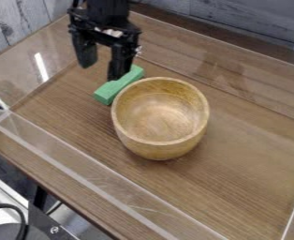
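My gripper [103,42] is a black two-part tool at the top centre-left, standing open above and behind a green block [120,83]. The green block lies tilted on the wooden table [243,178], just left of a large beige bowl [160,117]. The bowl looks empty.
The table's right side and lower middle are clear. A black cable [6,211] shows at the lower left corner, beside what looks like a clear strip along the left. The table's far edge runs across the top right.
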